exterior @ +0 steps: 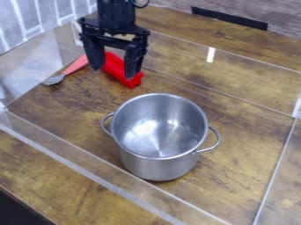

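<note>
My black gripper [112,54] is at the upper left, open, its two fingers pointing down over a red block [121,77] lying on the wooden table. The block is partly hidden behind the gripper. Left of it lies a spoon [56,77] with a red handle. A large steel pot [157,136] with two side handles stands in the lower middle, empty.
The wooden table [241,88] is clear on the right and at the lower left. Transparent edges or panels run along the left and right of the work area.
</note>
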